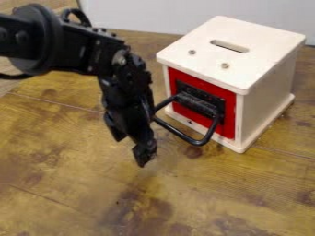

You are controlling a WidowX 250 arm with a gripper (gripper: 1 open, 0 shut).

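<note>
A pale wooden box [264,69] with a slot in its top stands at the right, its front a red panel [227,137] carrying a black plate and a black loop handle [201,139] that sticks out toward the left. My black gripper [131,147] hangs open, pointing down, just left of the handle, with nothing seen between its fingers. Whether it touches the handle is unclear.
The wooden table [74,194] is bare in front and at the left. A white wall [160,14] runs behind the box.
</note>
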